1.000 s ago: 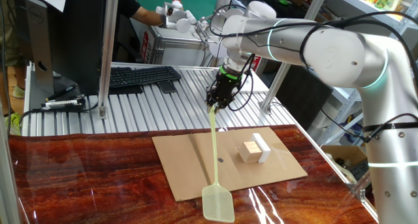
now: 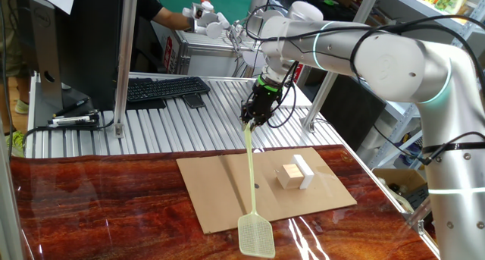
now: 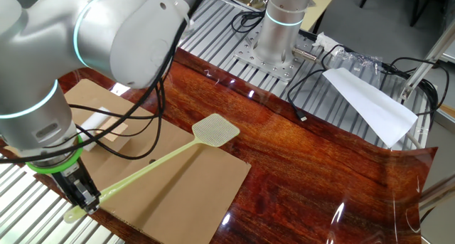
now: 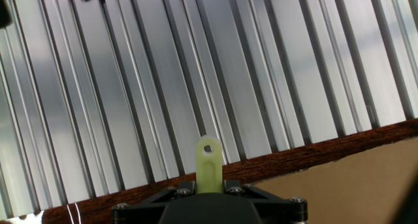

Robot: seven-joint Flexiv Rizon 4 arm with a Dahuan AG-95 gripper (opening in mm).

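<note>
A pale yellow-green fly swatter (image 2: 256, 236) stretches from my gripper (image 2: 248, 122) out over the cardboard, its mesh head at the far end from me. In the wrist view the handle's end with its hole (image 4: 209, 162) sticks up between the fingers, and my gripper is shut on it. The second exterior view shows the swatter's mesh head (image 3: 216, 130) over the cardboard's edge and the dark wood, with my gripper (image 3: 88, 207) holding near the handle end. Whether the head touches the surface, I cannot tell.
A flat cardboard sheet (image 2: 212, 190) lies on the glossy brown wood-pattern surface (image 2: 91, 203). On it stand a wooden block (image 2: 289, 176) and a white block (image 2: 303, 171), side by side. A keyboard (image 2: 167, 89) and a monitor stand at the back left. Cables hang along the arm.
The swatter's head has shifted slightly to the right over the last second, and the gripper has moved a little with it. The blocks and cardboard have stayed put.
</note>
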